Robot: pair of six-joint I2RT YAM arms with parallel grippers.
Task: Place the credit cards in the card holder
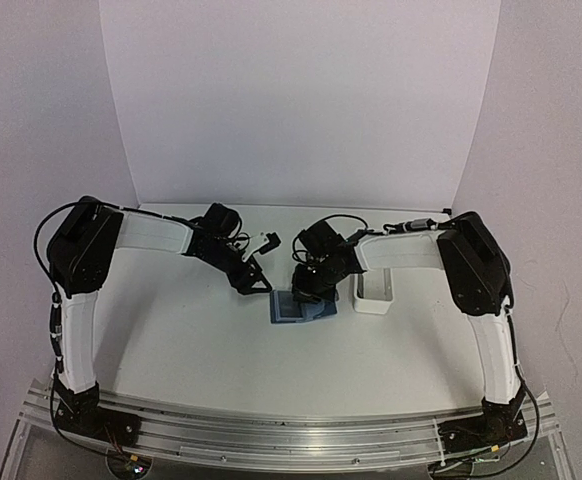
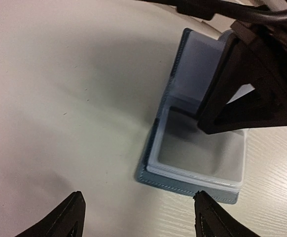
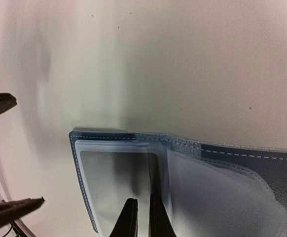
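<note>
The blue card holder (image 1: 289, 307) with clear sleeves lies spread on the table, under my right gripper (image 1: 308, 294). In the right wrist view its clear window (image 3: 99, 173) is below my right gripper, whose fingers are close together, shut on the holder; the exact pinched layer is hard to see. My left gripper is open and empty, just off the holder's near end (image 2: 188, 185). In the right wrist view the two spread dark fingers (image 3: 15, 215) at the left edge are the left gripper's. No loose credit card shows clearly.
A white open tray (image 1: 373, 306) stands right of the holder, close to the right arm. Bare table stretches in front of the arms and to the left of the holder.
</note>
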